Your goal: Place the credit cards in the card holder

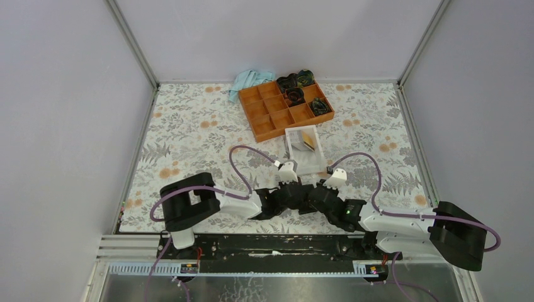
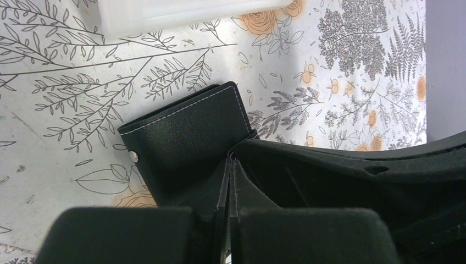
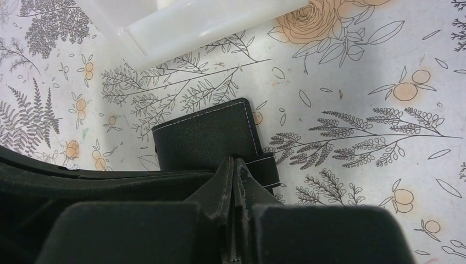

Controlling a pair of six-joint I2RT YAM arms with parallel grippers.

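The black card holder (image 2: 189,129) lies closed on the table, with white stitching and a snap button showing in the left wrist view. In the right wrist view its short strap (image 3: 265,169) sticks out at the right edge. My left gripper is shut, its tips over the holder's right edge, close to the right gripper. My right gripper is shut too, its tips at the strap's inner end; whether thin leather is between either pair cannot be made out. From above, both arms cover most of the holder. Yellowish cards (image 1: 307,141) rest in the white tray (image 1: 307,168).
A wooden compartment box (image 1: 264,119) holding several dark coiled items stands behind the tray, with a light-blue cloth (image 1: 252,78) at its left. Both arms' tips almost meet over the holder. Either side of the table is clear.
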